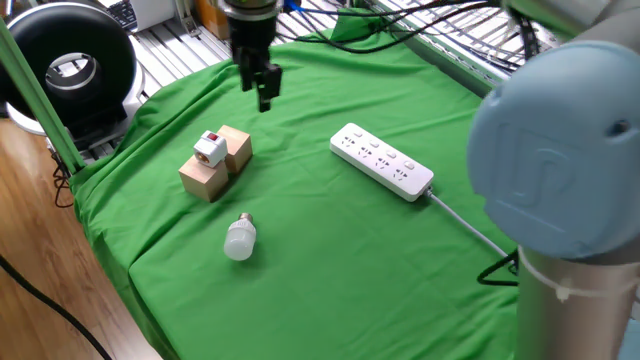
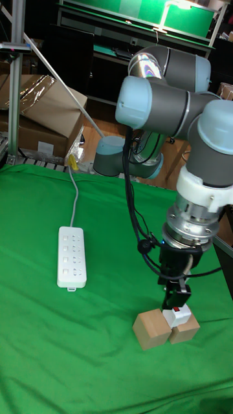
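My gripper [image 1: 264, 104] hangs in the air near the back of the green cloth in exterior view 1, behind and to the right of two wooden blocks. A small white socket adapter [image 1: 211, 149] with a red switch rests on top of those wooden blocks [image 1: 204, 180]. In exterior view 3 the black gripper [image 2: 177, 303] overlaps the adapter [image 2: 180, 316] in the line of sight. The gap between its fingers is too small and dark to judge. A white light bulb [image 1: 240, 240] lies on the cloth in front of the blocks, with its metal base pointing backward. The white power strip [image 1: 382, 161] lies to the right.
From the power strip, a grey cable [image 1: 468, 224] runs toward the robot's base. Black cables [image 2: 138, 220] hang along the arm. The cloth [image 1: 330, 290] is bare in front of the strip. A round black device [image 1: 70, 70] stands beyond the cloth's left edge.
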